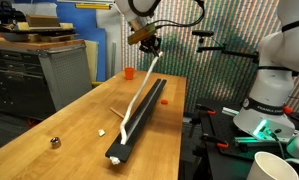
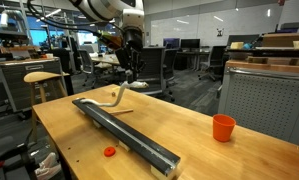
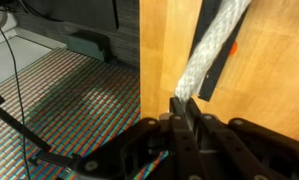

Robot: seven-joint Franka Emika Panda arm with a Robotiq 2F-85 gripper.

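Observation:
A white rope (image 1: 143, 88) runs from the near part of the table up to my gripper (image 1: 156, 48), which is shut on its raised end. Under and beside the rope lies a long black channel (image 1: 142, 121) on the wooden table. From the other side, the rope (image 2: 115, 98) bends up from the channel's far end toward the gripper (image 2: 129, 80). In the wrist view the rope (image 3: 214, 45) stretches away from the fingertips of my gripper. Whether any of the rope sits inside the channel I cannot tell.
An orange cup (image 2: 223, 127) stands on the table, with a small red disc (image 2: 110, 152) beside the channel. Another small round metal object (image 1: 55, 142) lies near the table's left side. A wooden stool (image 2: 44, 85) is beyond the table.

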